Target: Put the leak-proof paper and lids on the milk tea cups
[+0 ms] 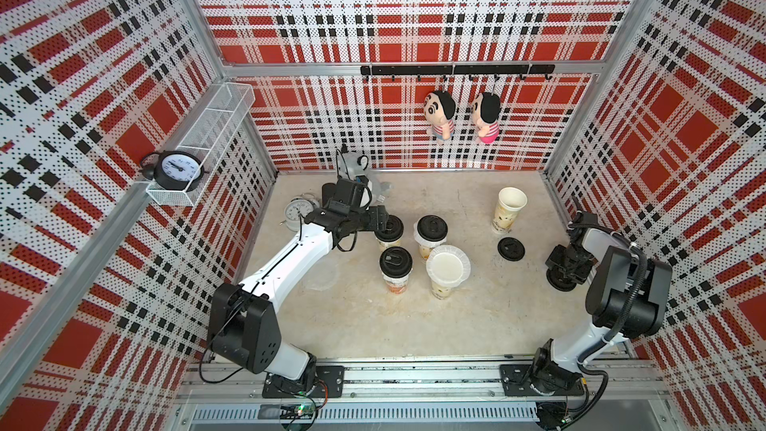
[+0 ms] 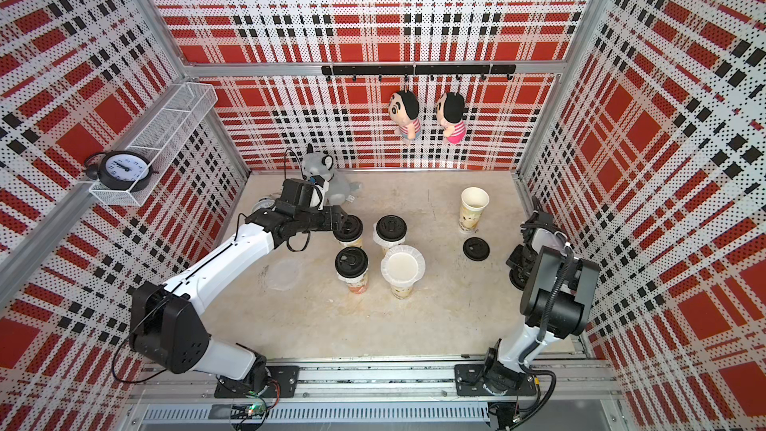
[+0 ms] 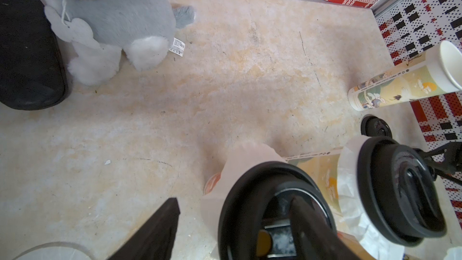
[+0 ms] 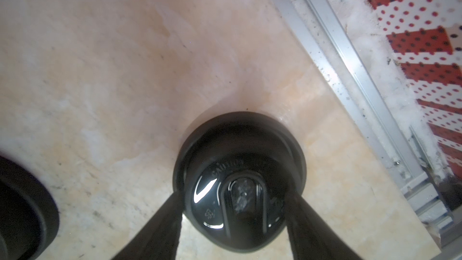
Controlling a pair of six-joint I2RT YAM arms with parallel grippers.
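Note:
A cup (image 1: 441, 290) near the middle carries white leak proof paper (image 1: 461, 279), with no lid over it. Paper also shows under the black lids of the lidded cups (image 1: 395, 263) grouped beside it. One round translucent sheet (image 1: 321, 276) lies flat on the table at left. An uncovered cup (image 1: 509, 209) stands at back right. My left gripper is open, close to a black-lidded cup (image 3: 245, 202). Low at the right, my right gripper has its fingers apart on either side of a black lid (image 4: 240, 130); firm contact cannot be made out.
Another black lid (image 1: 510, 249) rests between the uncovered cup and my right gripper. A grey plush toy (image 3: 134, 14) and a black case (image 3: 28, 53) occupy the back left. The front table (image 1: 470, 331) is bare. A metal rail (image 4: 346, 62) borders the right side.

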